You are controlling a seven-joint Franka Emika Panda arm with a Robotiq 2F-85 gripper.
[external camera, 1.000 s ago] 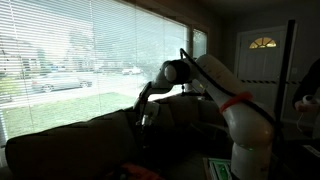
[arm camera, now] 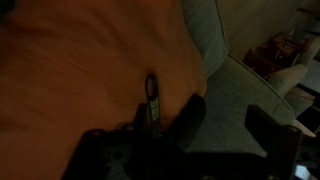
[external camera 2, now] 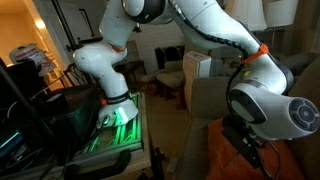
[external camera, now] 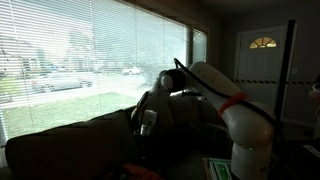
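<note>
In the wrist view, an orange cloth (arm camera: 100,60) covers much of the seat of a grey couch (arm camera: 235,90). A thin dark object (arm camera: 152,88) with a small loop at its end lies over the cloth; what it is I cannot tell. My gripper is open, its dark fingers spread, with cloth edge and couch fabric showing beyond them. The looped object is in the gap between the fingers, close to the left one. In exterior view 2, my gripper (external camera 2: 248,150) points down over the orange cloth (external camera 2: 225,155), partly hidden by shadow.
The couch's backrest (external camera: 70,148) runs below a window with blinds (external camera: 80,60). A green-lit base (external camera 2: 110,140) stands by the arm's foot. A pale box-like item (external camera 2: 197,70) is farther back. Free seat space (external camera 2: 205,100) lies beside the cloth.
The arm's upper joint has shifted slightly downward and the forearm has moved a little. The couch and window look the same.
</note>
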